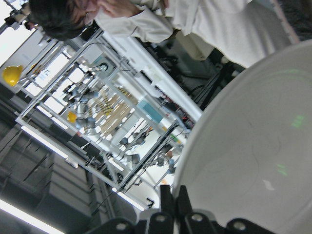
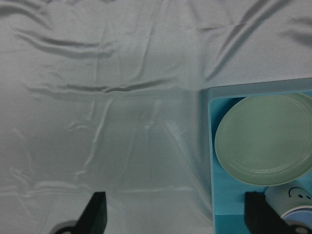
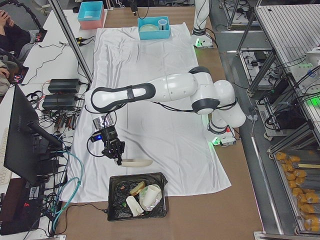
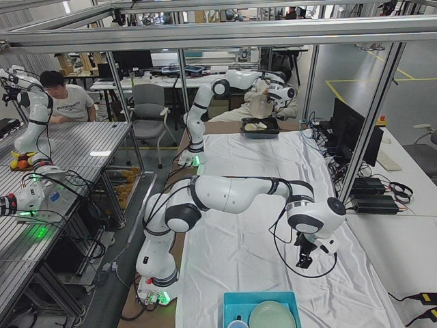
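My left gripper [image 3: 118, 159] is shut on the rim of a white plate [image 3: 137, 163], held near edge-on just beyond the black bin [image 3: 112, 200]; in the left wrist view the plate [image 1: 243, 146] fills the right side. The bin holds a banana peel [image 3: 137, 188] and crumpled white items [image 3: 135, 205]. My right gripper stands open above the cloth, beside a blue tub [image 2: 229, 204] with a pale green plate [image 2: 263, 136] and a cup [image 2: 287, 197].
The white cloth [image 3: 145, 65] between bin and tub is clear. A monitor [image 3: 22, 135], cables and black boxes crowd the neighbouring table on the left of the camera left view.
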